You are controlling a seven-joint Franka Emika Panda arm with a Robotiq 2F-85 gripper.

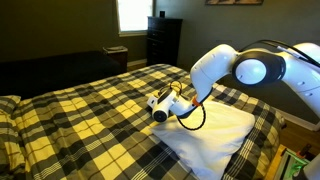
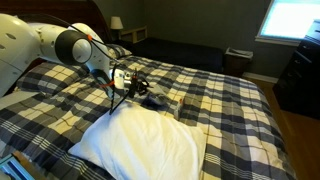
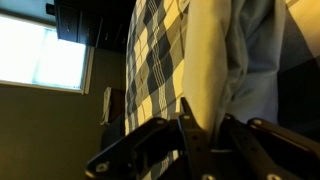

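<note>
A white cloth is spread over the plaid bedspread, with creases and a raised edge on the side toward my gripper. In the other exterior view the same white cloth fills the near part of the bed, and my gripper is at its far edge. From the wrist, a gathered fold of cloth rises out of the fingers of my gripper, which is shut on it. Just how much fabric is pinched is hidden in shadow.
The plaid bedspread lies broad and flat to the left of the cloth, free of other objects. Pillows are at the far left edge. A dark dresser and a bright window are at the back.
</note>
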